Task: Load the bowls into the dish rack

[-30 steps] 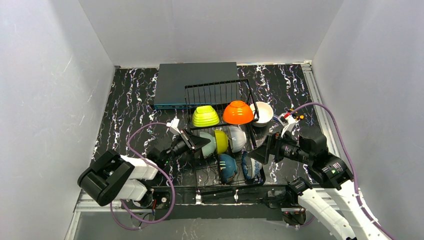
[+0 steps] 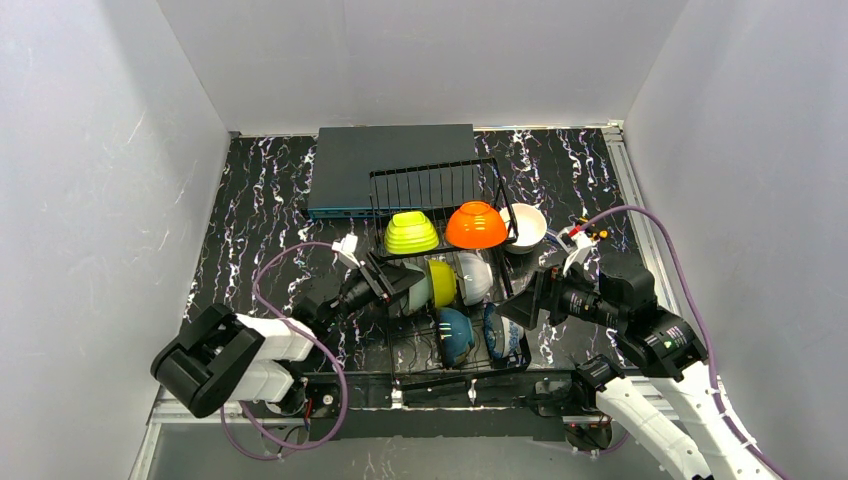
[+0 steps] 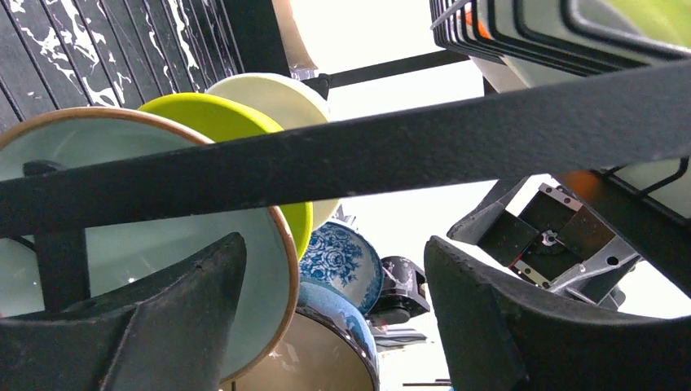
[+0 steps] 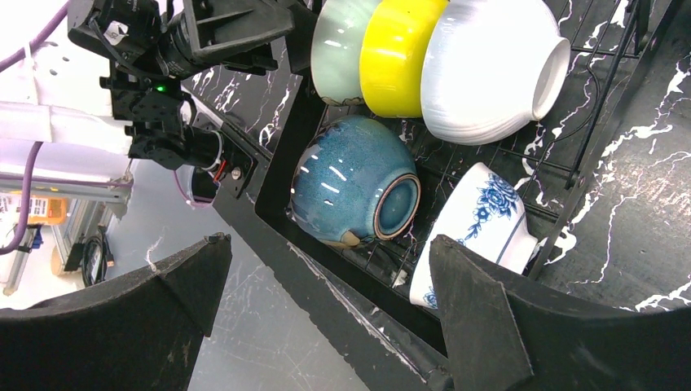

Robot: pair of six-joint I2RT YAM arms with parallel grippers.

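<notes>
A pale green bowl (image 3: 187,269) with a brown rim stands on its side in the lower tier of the black dish rack (image 2: 440,378). My left gripper is open beside that rim, its fingers spread wide. Against the pale bowl lean a yellow bowl (image 4: 399,57) and a white bowl (image 4: 489,69). Nearer the front rest a blue bowl (image 4: 350,179) and a white bowl with blue flowers (image 4: 481,216). On the upper tier sit a lime bowl (image 2: 411,233) and an orange bowl (image 2: 476,226), upside down. My right gripper stands open and empty over the rack's front.
A white bowl (image 2: 526,228) is on the counter right of the rack's upper tier. Behind the rack lies a flat dark box (image 2: 395,165). A black rack bar (image 3: 367,155) crosses close before the left wrist camera. Marble counter is clear at the left.
My left gripper has opened. The pale bowl has settled slightly in the rack. The right arm has not moved.
</notes>
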